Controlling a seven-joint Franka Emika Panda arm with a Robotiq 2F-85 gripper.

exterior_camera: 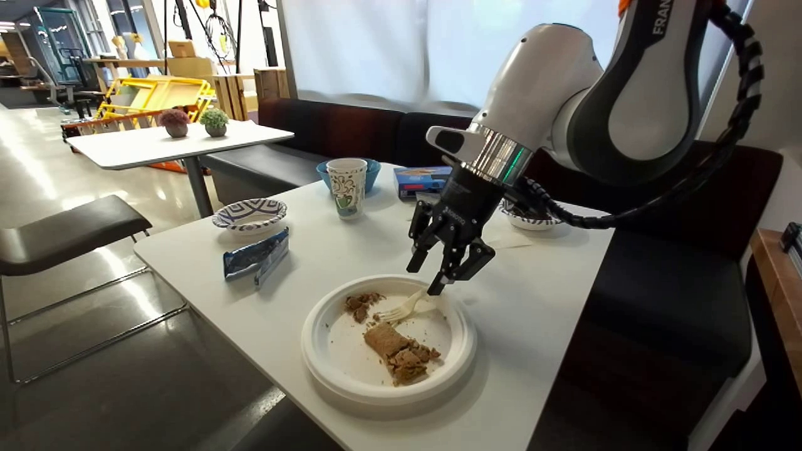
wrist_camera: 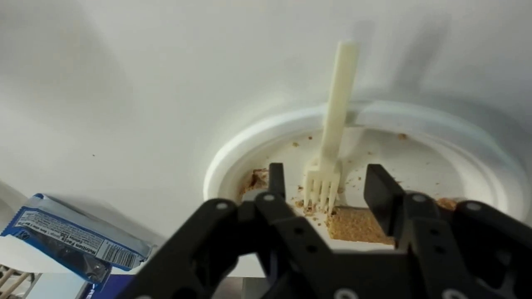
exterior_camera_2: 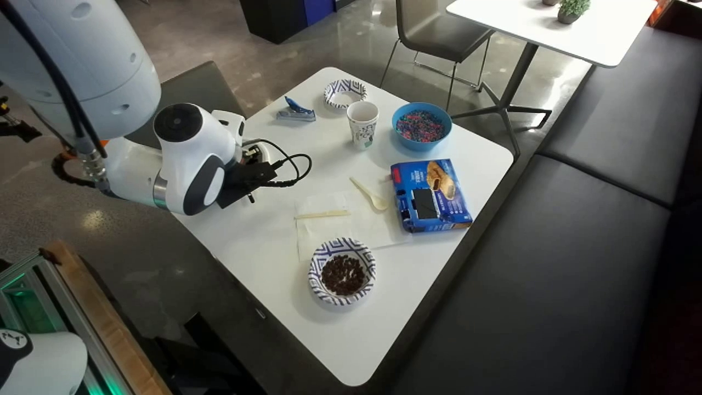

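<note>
In exterior view 1 a white plate (exterior_camera: 334, 361) holds a broken brown pastry bar (exterior_camera: 388, 342), a smaller crumbled piece (exterior_camera: 361, 304) and a pale plastic fork (exterior_camera: 400, 309). The fork (wrist_camera: 335, 119) leans over the plate's rim in the wrist view, tines inside and handle outside. My gripper (exterior_camera: 425, 278) hangs above the plate's far side, its fingers apart with nothing held. Seen from the wrist, the tines and part of the pastry bar (wrist_camera: 360, 225) show in the gap between the fingers. The plate is hidden by the arm in exterior view 2.
Around the table stand a paper cup (exterior_camera_2: 362, 125), a blue bowl (exterior_camera_2: 422, 141) of beads, a blue box (exterior_camera_2: 431, 195) and a patterned bowl (exterior_camera_2: 342, 271) with dark bits. A spoon (exterior_camera_2: 371, 195) and a knife (exterior_camera_2: 322, 214) lie mid-table. A blue wrapper (exterior_camera: 256, 255) lies left.
</note>
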